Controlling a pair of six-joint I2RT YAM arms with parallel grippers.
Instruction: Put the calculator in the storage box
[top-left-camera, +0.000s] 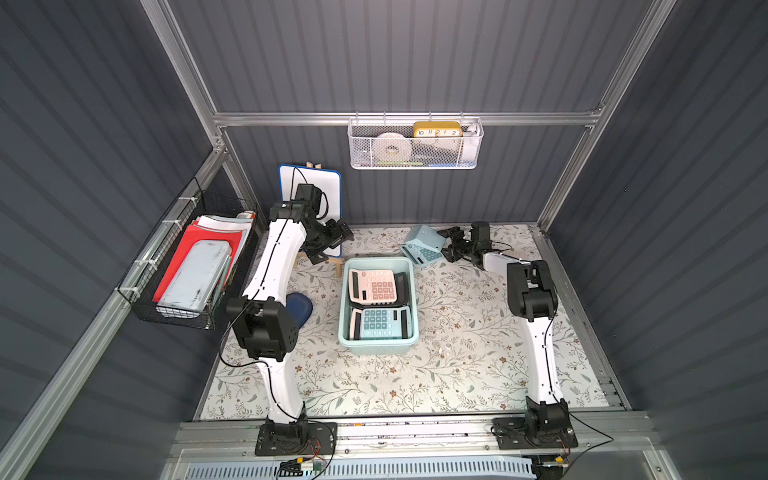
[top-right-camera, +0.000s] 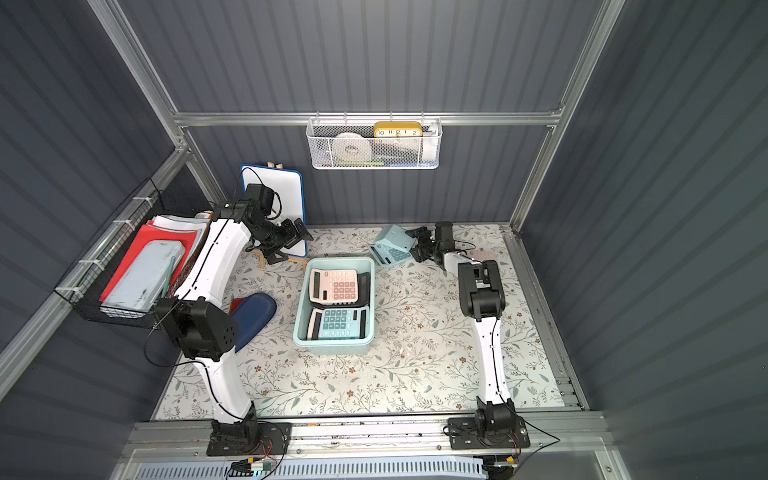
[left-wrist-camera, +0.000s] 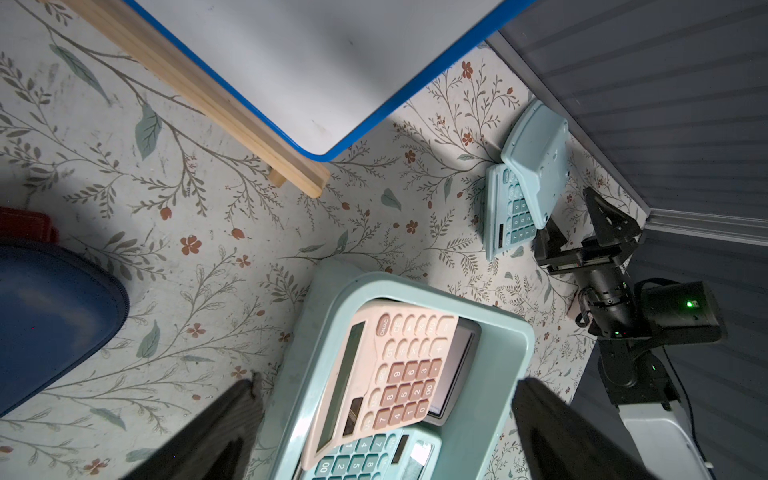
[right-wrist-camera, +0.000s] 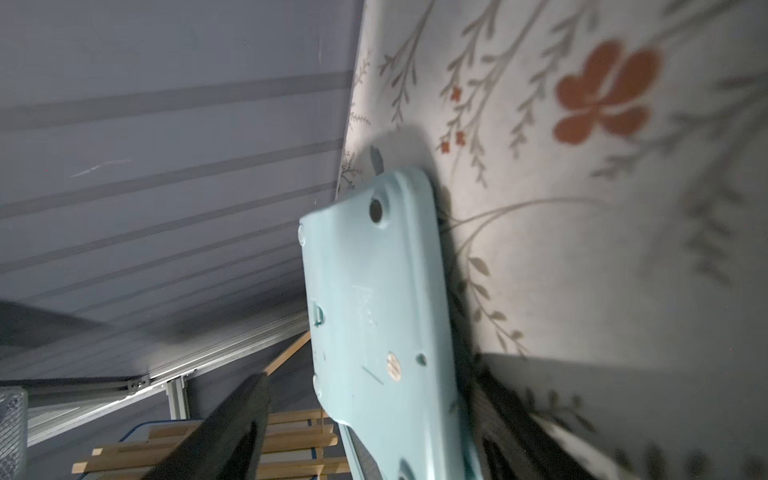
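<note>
Two light-blue calculators lie at the back of the table. One rests keys up (top-left-camera: 420, 256); the other is tipped with its back showing (top-left-camera: 425, 236) and leans over the first. Right beside the tipped one is my right gripper (top-left-camera: 449, 245); its fingers (right-wrist-camera: 512, 436) straddle the calculator's near end in the right wrist view, apart, with a gap on the left. The storage box (top-left-camera: 344, 312), pale green-blue, holds a pink calculator (top-left-camera: 373, 285), a blue calculator (top-left-camera: 382, 323) and a dark one partly covered. My left gripper (top-left-camera: 333, 245) hangs open and empty before the whiteboard.
A whiteboard (top-left-camera: 320, 188) on a wooden stand is at the back left, close to the left gripper. A dark blue pouch (top-left-camera: 298, 309) lies left of the box. A wire basket (top-left-camera: 376, 156) hangs on the back wall. The front right of the table is clear.
</note>
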